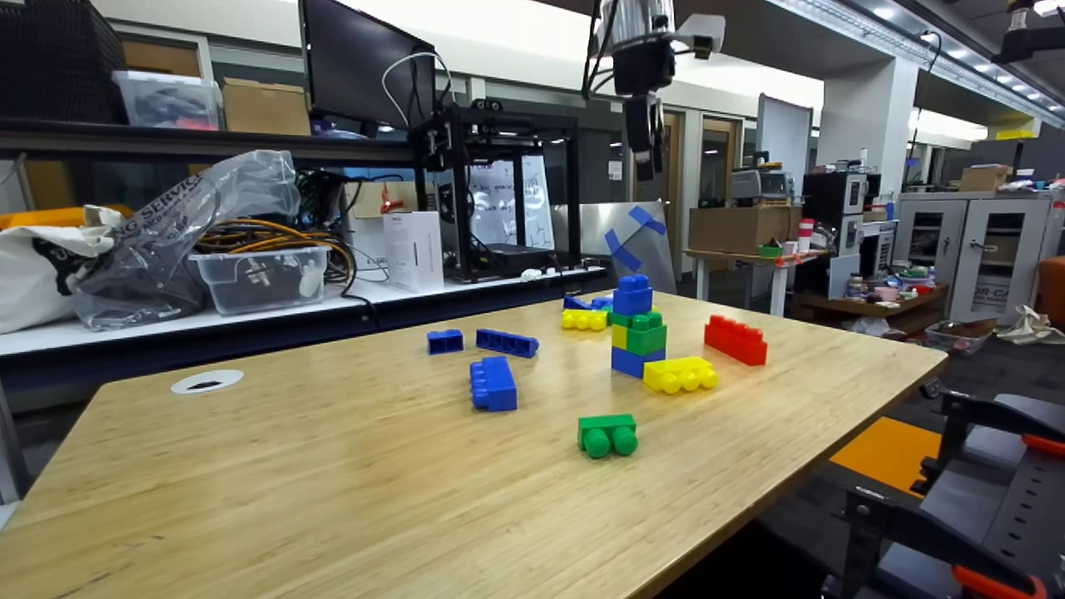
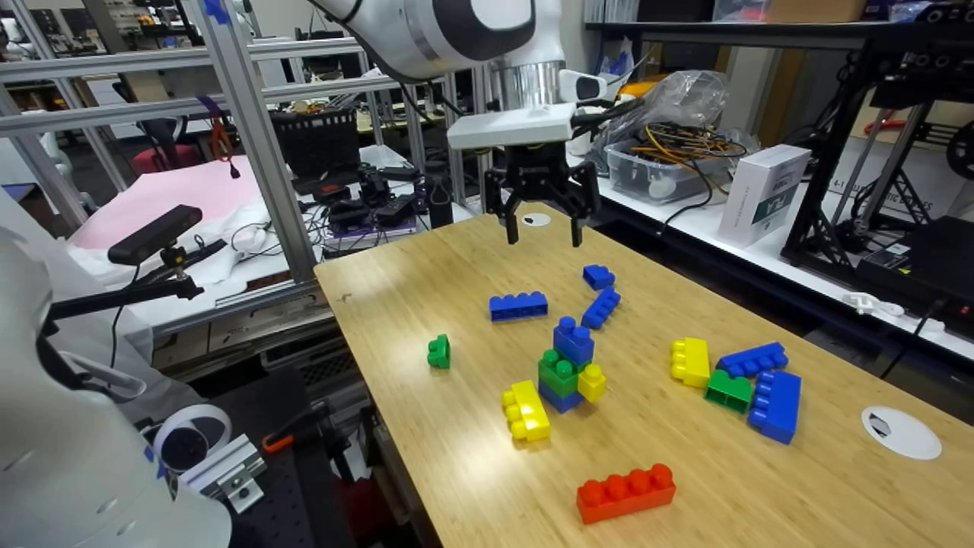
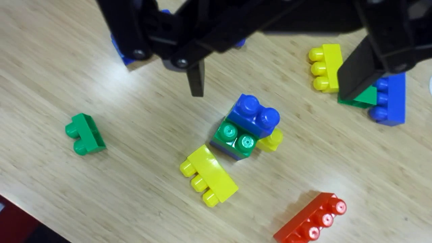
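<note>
A small stack stands on the wooden table, with a blue block [image 2: 574, 342] on top, a green block [image 2: 558, 371] and a yellow block [image 2: 591, 383] under it, and another blue block [image 1: 639, 361] at the bottom. My gripper [image 2: 545, 239] hangs well above the tabletop, open, with nothing between its fingers. In the wrist view the two fingertips [image 3: 196, 83] are spread wide, and the stack shows below the gap. Beside the stack lies a yellow three-stud block [image 3: 213, 174] on its side. A green two-stud block [image 3: 87, 135] rests apart, also on its side.
A red block [image 2: 626, 494] lies to one side of the stack. Several loose blue blocks [image 2: 518, 307] are scattered on the table [image 2: 429, 274]. A yellow block [image 2: 691, 362], a green one [image 2: 728, 391] and blue ones cluster together. The table's front-left part in exterior view 1 is bare.
</note>
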